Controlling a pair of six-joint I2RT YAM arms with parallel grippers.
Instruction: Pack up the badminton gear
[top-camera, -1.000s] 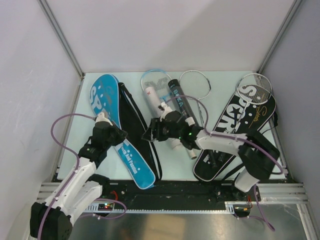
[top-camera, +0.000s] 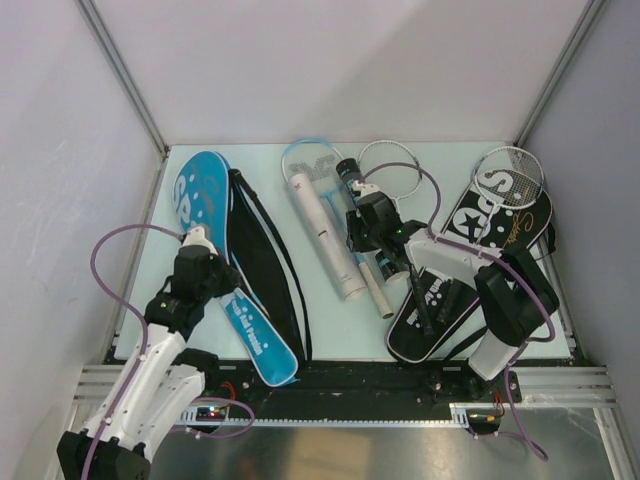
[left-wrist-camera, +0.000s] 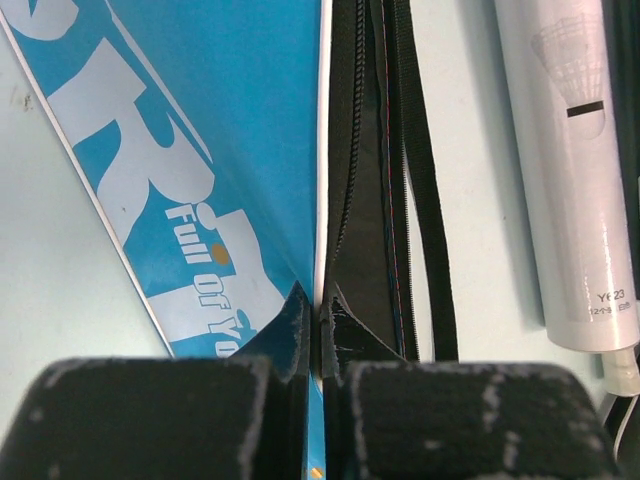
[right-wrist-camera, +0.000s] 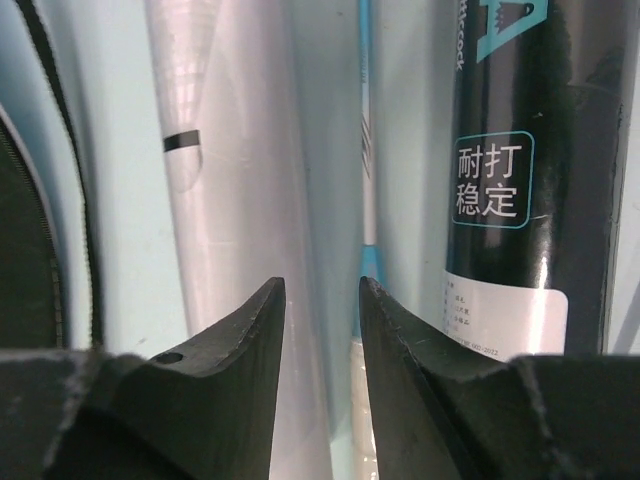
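Note:
The blue racket bag (top-camera: 195, 188) lies open at the left, its black interior showing. My left gripper is shut on the white-edged rim of its blue cover. My right gripper hangs part open over the white shuttlecock tube (right-wrist-camera: 240, 200), the blue-white racket shaft (right-wrist-camera: 366, 190) and the black shuttlecock tube (right-wrist-camera: 530, 200), nothing seen between its fingers. Blue and white racket heads (top-camera: 390, 147) lie at the back centre. A black bag (top-camera: 415, 335) lies at the right with a white racket (top-camera: 505, 160) on it.
The white table (top-camera: 150, 280) has bare strips along the left edge and between the blue bag and the tubes. Walls bound it at back and sides, and purple cables loop from both arms.
My right gripper has moved from near the blue bag to the right and back, over the tubes. The left gripper has shifted slightly left with the bag's edge.

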